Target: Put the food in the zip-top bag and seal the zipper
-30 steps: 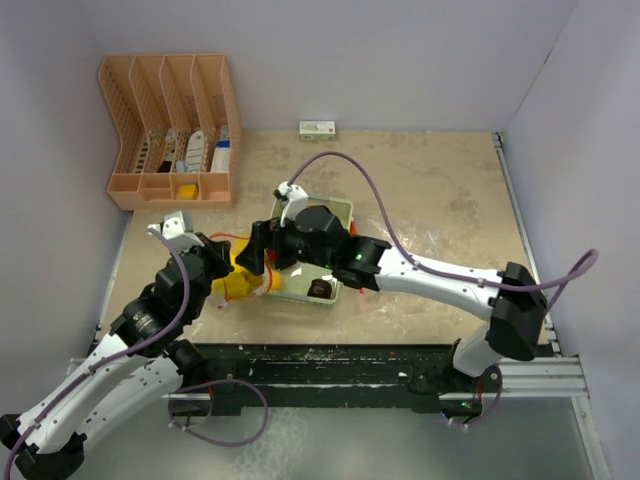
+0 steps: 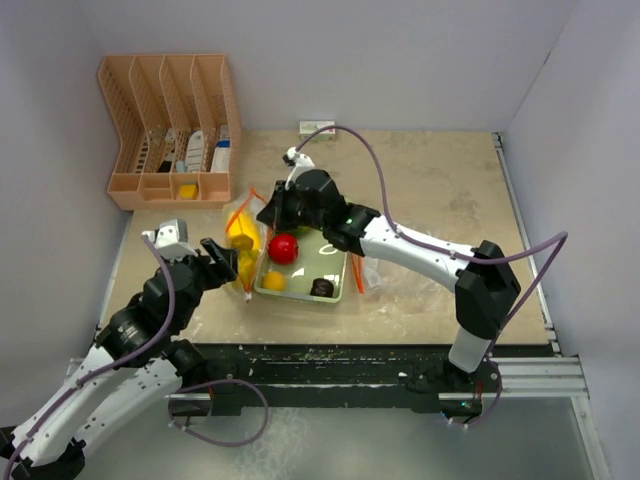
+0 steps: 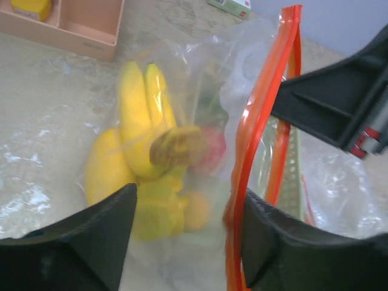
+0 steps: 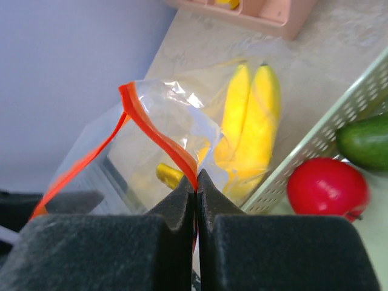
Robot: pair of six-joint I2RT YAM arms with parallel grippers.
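The clear zip bag (image 3: 194, 91) with an orange zipper holds yellow bananas (image 4: 254, 121) and other yellow food, between my two grippers. My right gripper is shut on the bag's orange zipper edge, holding it up. My left gripper (image 2: 222, 260) is part open at the bag's front end; in its wrist view the zipper strip runs by the blurred right finger. Beside the bag, the green tray (image 2: 333, 285) holds a red fruit (image 4: 327, 188), an orange (image 2: 274, 281), a dark item (image 2: 322, 287) and a green one (image 4: 370, 142).
A pink compartment rack (image 2: 130, 190) stands at the back left, a small box (image 2: 316, 128) at the back. Loose plastic (image 2: 410, 285) lies right of the tray. The right of the table is clear.
The right gripper has moved up toward the back, lifting the bag's edge so it stands more upright, uncovering the tray's red fruit. The left gripper has opened somewhat and shifted slightly.
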